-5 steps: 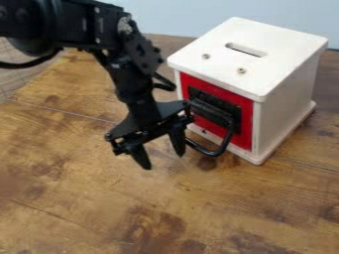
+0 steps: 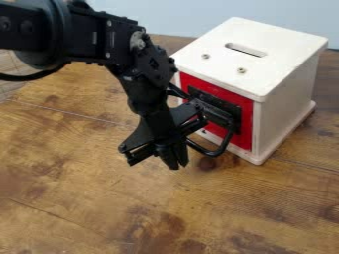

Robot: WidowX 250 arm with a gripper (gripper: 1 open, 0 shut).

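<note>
A white wooden box (image 2: 284, 109) with a slot on top stands at the right, its red front panel (image 2: 245, 144) carrying a black fitting with a looped black handle (image 2: 228, 134). My black gripper (image 2: 169, 159) hangs just left of the handle, pointing down, its fingers close together with nothing seen between them. Whether it touches the handle is hard to tell.
The wooden floor (image 2: 93, 198) is clear in front of the box and to the left. A pale wall (image 2: 232, 10) runs behind the box.
The gripper's fingers have come from apart to together, and the gripper has shifted slightly. The box has not visibly moved.
</note>
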